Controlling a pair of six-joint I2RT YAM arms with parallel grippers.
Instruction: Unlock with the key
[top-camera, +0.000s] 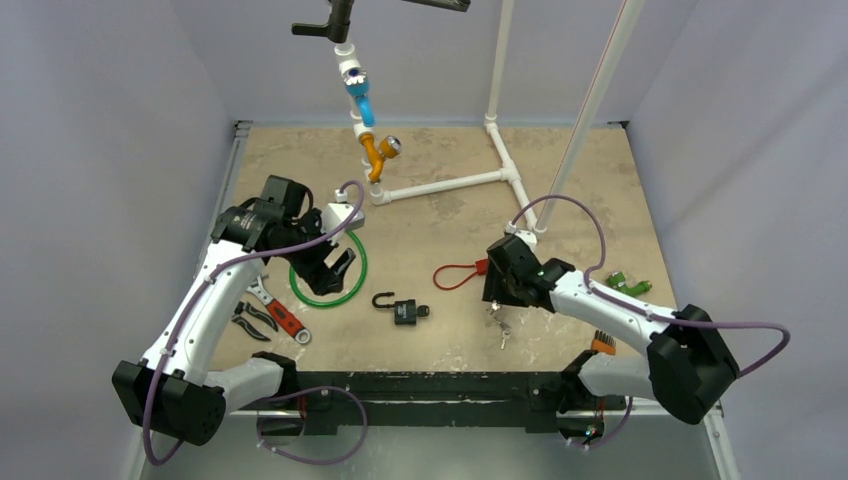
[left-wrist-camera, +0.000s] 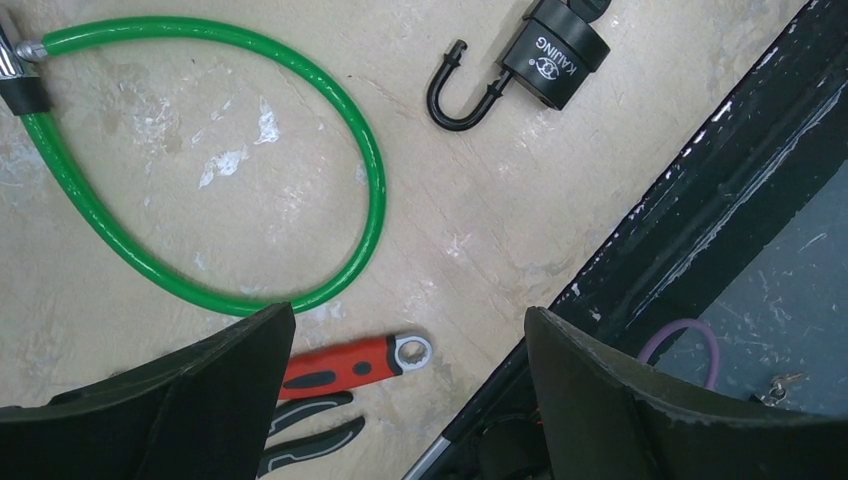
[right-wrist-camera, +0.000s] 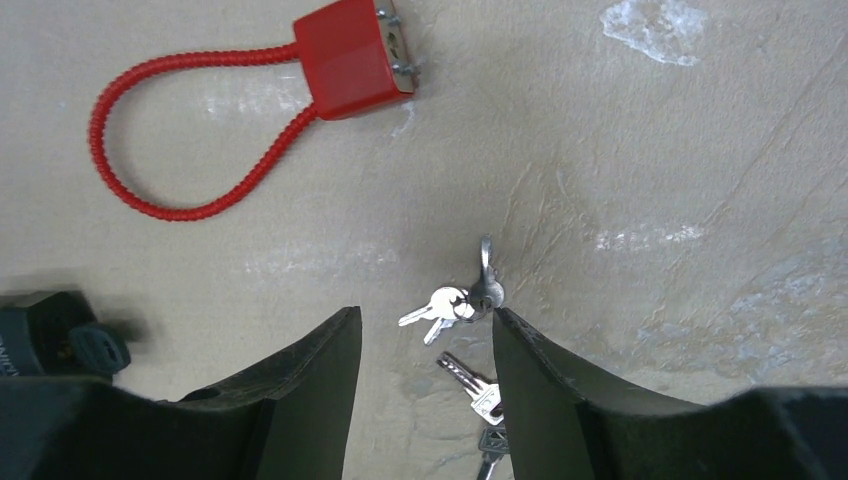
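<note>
A black padlock with an open shackle lies in the middle front of the board. A red cable lock lies behind a bunch of small keys and larger keys. My right gripper hangs open over the keys, nothing seen held between its fingers. My left gripper is over the green hose at the left, its fingers apart with nothing between them.
A green hose loop, a red-handled wrench and pliers lie left. White pipes with valves stand at the back. A green fitting and orange brush lie right.
</note>
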